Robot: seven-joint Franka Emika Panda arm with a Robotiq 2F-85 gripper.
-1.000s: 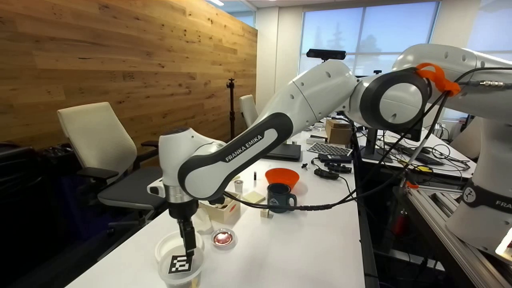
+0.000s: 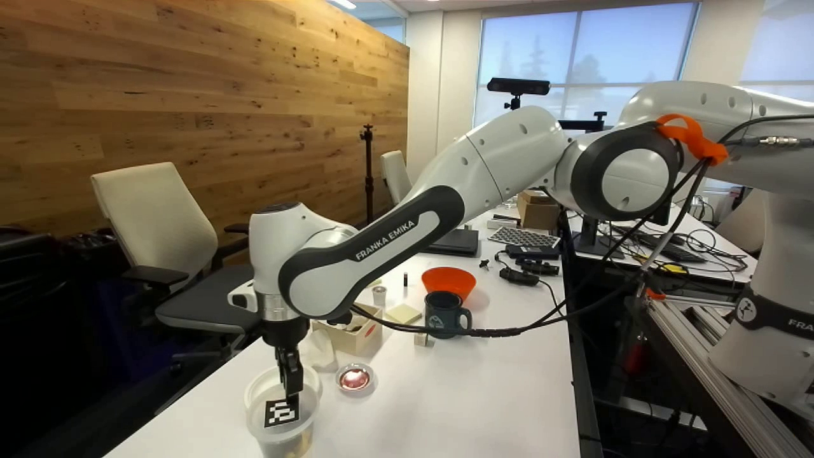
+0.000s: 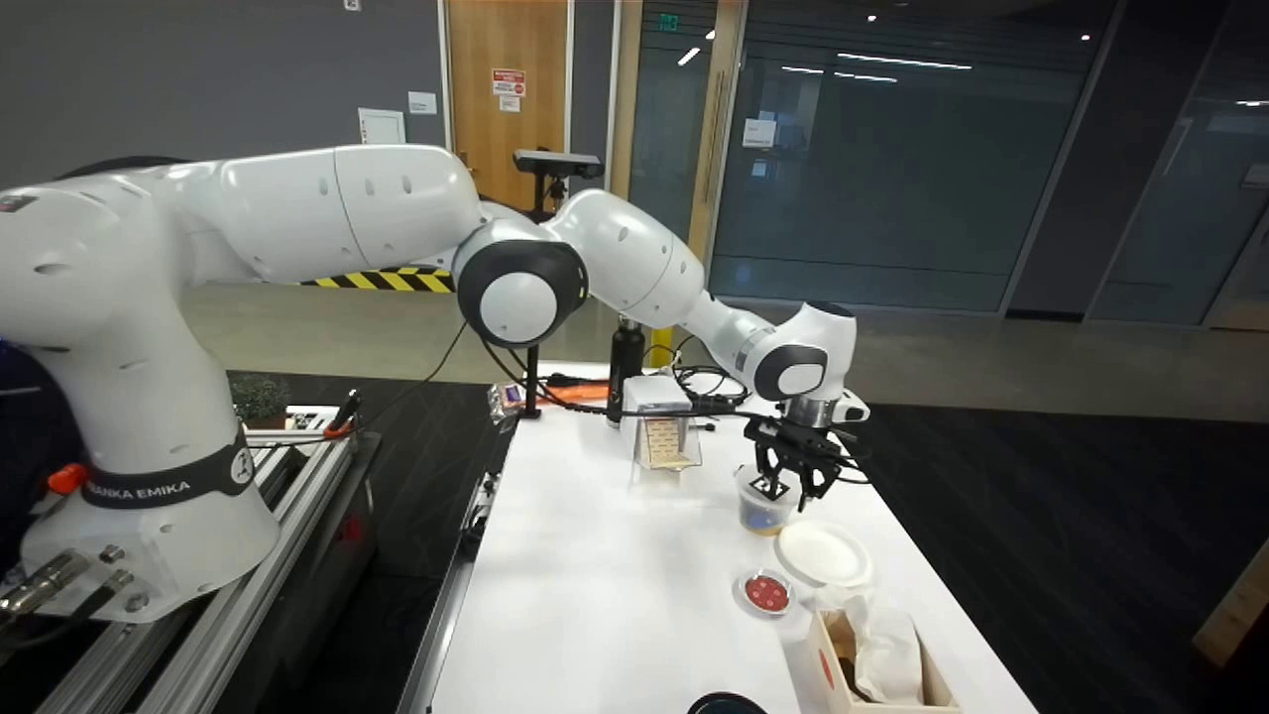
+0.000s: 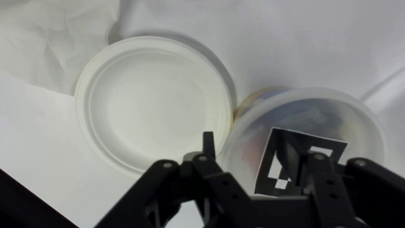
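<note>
A translucent round tub point(image 3: 762, 514) stands at the table's far side, with a black-and-white marker card point(image 4: 279, 171) on its top. In the wrist view my gripper is over the near-left part of the tub's rim point(image 4: 246, 127). Its fingers point(image 4: 208, 142) are apart, one outside the rim near the plate and the other over the card. Nothing shows clamped between them; whether either fingertip touches the tub is hard to tell. A white plate point(image 4: 152, 102) lies right beside the tub.
A small dish with red contents point(image 3: 766, 593) sits near the plate. Beyond it is a box with white paper point(image 3: 886, 666). A dark mug point(image 2: 444, 313) and an orange bowl point(image 2: 448, 282) stand farther off. The table's middle point(image 3: 595, 571) is clear.
In exterior view 1 my gripper has shifted slightly left. The tub's top and its marker card have shifted a little the same way, and more of the tub's side shows.
</note>
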